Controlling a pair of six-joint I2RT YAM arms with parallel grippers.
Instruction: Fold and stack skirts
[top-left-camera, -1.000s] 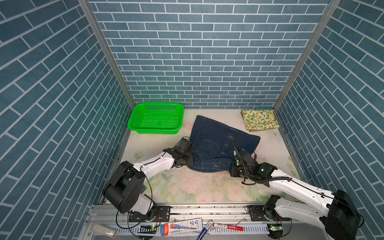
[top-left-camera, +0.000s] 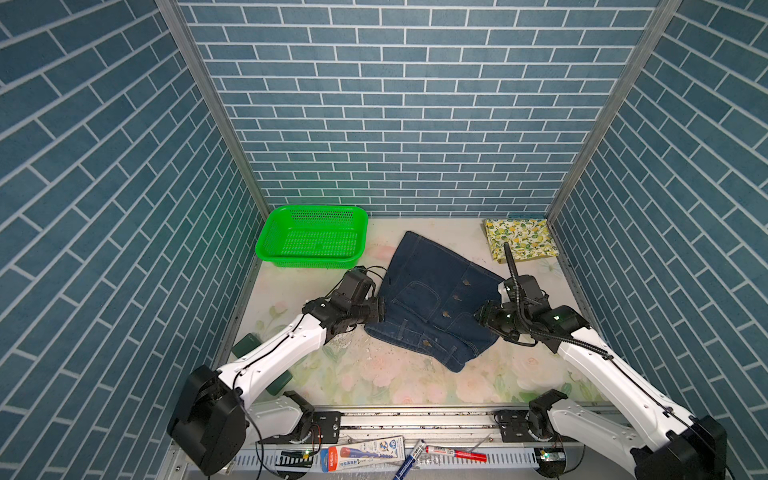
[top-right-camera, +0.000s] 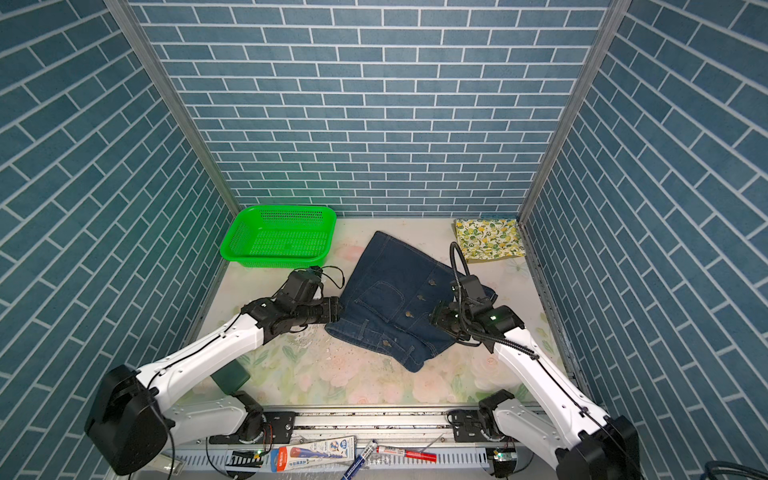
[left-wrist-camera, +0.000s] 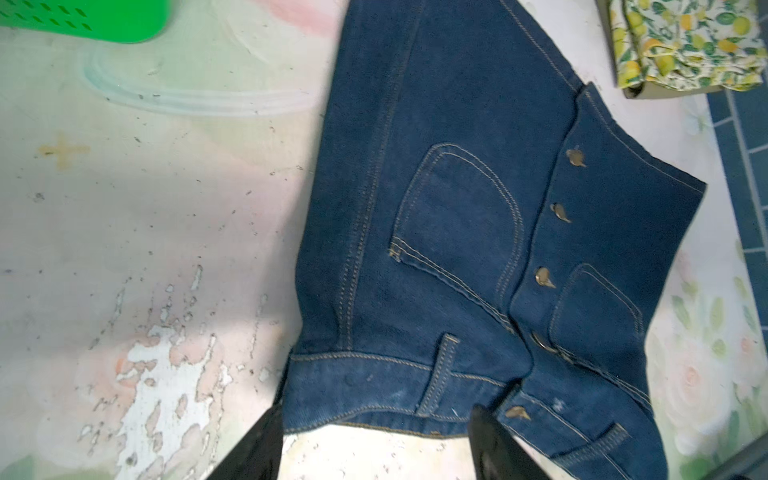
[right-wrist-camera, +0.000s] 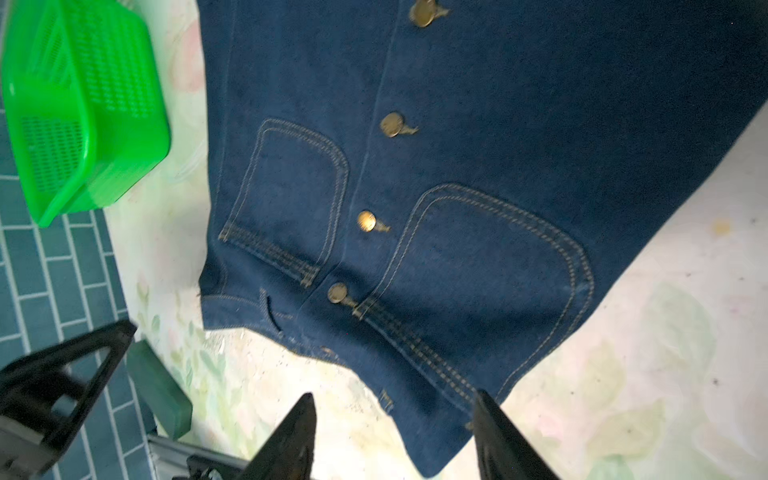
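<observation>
A dark blue denim skirt (top-left-camera: 436, 292) with brass buttons and patch pockets lies askew on the table, its waistband (left-wrist-camera: 360, 392) toward the front and slightly crumpled. At the skirt's left edge my left gripper is open, its fingers apart above the table by the waistband with no cloth seen gripped. My right gripper is open too, over the skirt's right side; the waistband corner shows between and beyond its fingertips. A folded lemon-print cloth (top-left-camera: 520, 239) sits at the back right.
A green plastic basket (top-left-camera: 312, 262) stands empty at the back left. A dark green block lies by the left arm's base. Pens and a packet (top-left-camera: 364, 453) lie on the front rail. The table's front strip is clear.
My right gripper has moved up and right over the skirt, away from the waistband corner, which now spreads lower toward the front. My left gripper has moved up at the left edge.
</observation>
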